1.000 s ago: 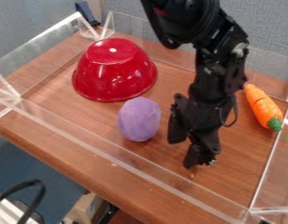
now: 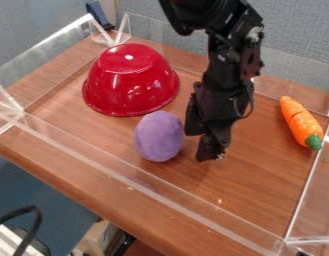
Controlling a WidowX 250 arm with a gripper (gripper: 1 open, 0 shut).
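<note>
My black gripper hangs down from the top centre of the camera view, low over the wooden surface and just right of a purple ball. Its fingers appear apart, with the near one lower, though the dark shape makes this hard to read. Whether it touches the ball is unclear. An upturned red bowl sits behind and left of the ball. An orange carrot with a green top lies at the right.
Clear low walls edge the wooden tray area. Bare wood fills the front and lower right. A dark cable lies off the lower left edge.
My gripper has moved left and back, up and away from the front right, closer to the purple ball. The ball, bowl and carrot look unmoved.
</note>
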